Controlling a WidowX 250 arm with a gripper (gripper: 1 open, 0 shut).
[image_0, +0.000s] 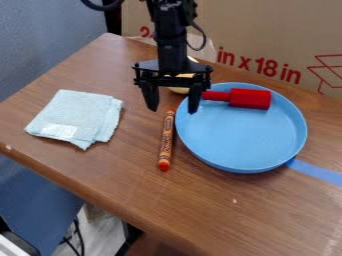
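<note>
My black gripper (173, 100) hangs over the table at the left edge of the blue plate (241, 140), its two fingers apart and pointing down, nothing visible between them. A red rolling-pin-like object (249, 98) lies on the back part of the plate, its narrow end toward the gripper. An orange crayon-shaped stick (166, 144) lies on the table left of the plate. A yellow object (193, 80) sits behind the gripper, mostly hidden. A folded light-blue cloth (76, 116) lies on the left.
A cardboard box (274, 40) stands along the back. Blue tape (321, 174) runs right of the plate. The wooden table is clear in front. Its left edge borders a blue surface.
</note>
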